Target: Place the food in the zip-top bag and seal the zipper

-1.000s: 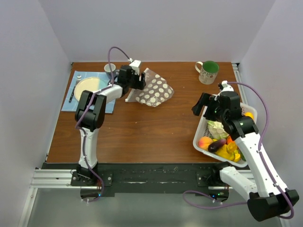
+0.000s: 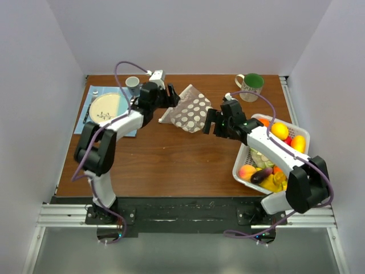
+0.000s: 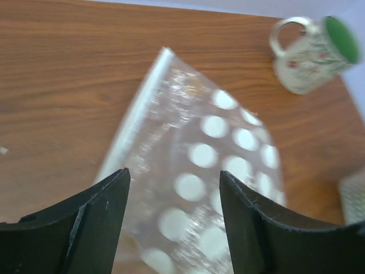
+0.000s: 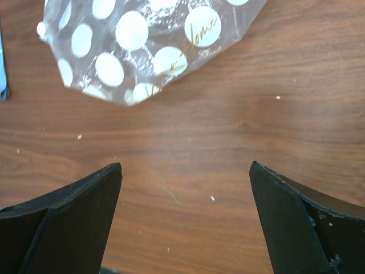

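Observation:
A clear zip top bag with white polka dots (image 2: 188, 111) lies flat at the back middle of the table, its pale top strip (image 3: 142, 105) toward the left. My left gripper (image 2: 173, 95) hangs open over the bag's left side, nothing between its fingers. My right gripper (image 2: 210, 121) is open just right of the bag; in the right wrist view bare wood shows between its fingers. A white basket (image 2: 239, 174) at the right holds the food: peach (image 2: 246, 171), eggplant (image 2: 260, 176), yellow fruits (image 2: 279, 130) and others, partly hidden by the right arm.
A blue placemat (image 2: 128, 133) with plate (image 2: 104, 108), cutlery and white cup (image 2: 132, 85) lies at the left. A green-lined mug (image 2: 249, 87) stands at the back right. The front middle of the table (image 2: 171, 165) is clear.
My right gripper has swung from above the basket leftward to beside the bag. My left arm has shifted slightly. The bag lies a little further right than a second ago.

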